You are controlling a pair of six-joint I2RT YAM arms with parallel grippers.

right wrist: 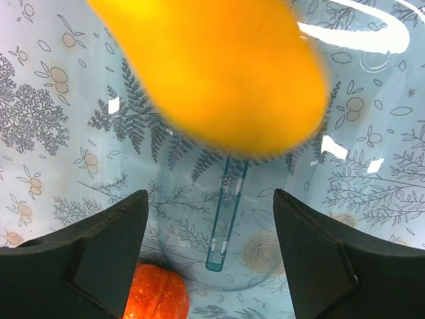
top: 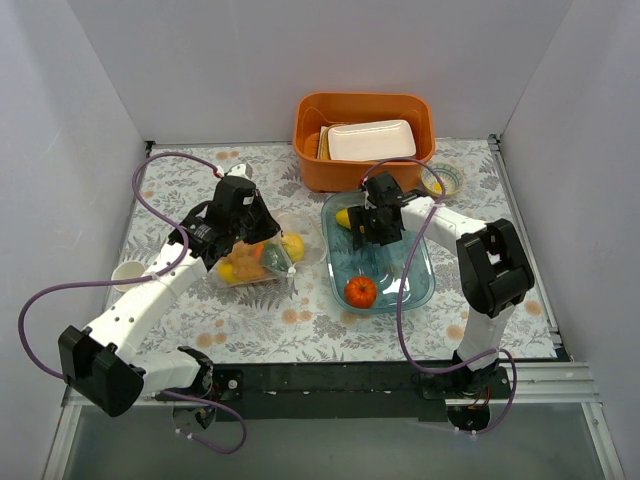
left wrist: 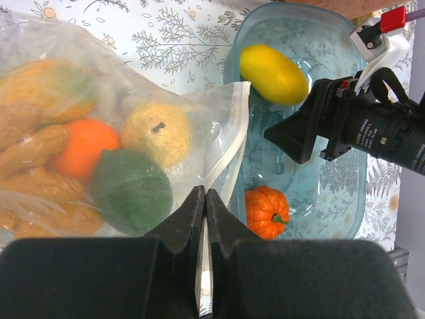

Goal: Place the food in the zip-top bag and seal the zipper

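Note:
My left gripper is shut on the white zipper edge of the clear bag [left wrist: 60, 46], which holds several foods: an orange [left wrist: 83, 149], a yellow fruit [left wrist: 156, 133], a green item and brown pieces. Right of it, a blue tray [top: 380, 290] holds a small pumpkin [top: 360, 291] and a yellow food, blurred and large in the right wrist view. My right gripper is over the tray beside the yellow food, fingers apart with nothing between them.
An orange bin [top: 362, 103] with white trays stands at the back. A small bowl [top: 448, 176] is at the back right, and a white cup [top: 129, 271] at the left. The front of the table is mostly clear.

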